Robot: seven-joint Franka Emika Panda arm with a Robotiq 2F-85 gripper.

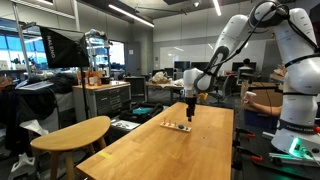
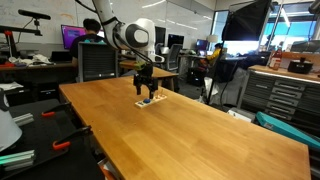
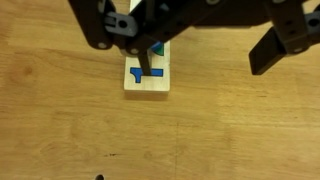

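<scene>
A small pale wooden board (image 1: 175,127) lies flat on the table, with a dark piece on it. In exterior view 2 a blue spot shows on the same board (image 2: 155,99). Seen from the wrist, the board (image 3: 147,92) has blue shapes near its end and a bit of green farther up, partly covered by one finger (image 3: 145,60). My gripper stands open above the table, its other finger (image 3: 268,52) over bare wood. Nothing shows between them. In exterior view 1 the gripper (image 1: 191,116) is low, close to the board's right end.
Around the board the wooden table (image 2: 200,135) is mostly clear. A rounded wooden top stands to the left in exterior view 1. Drawer cabinets (image 2: 265,98) stand beyond the table's edge.
</scene>
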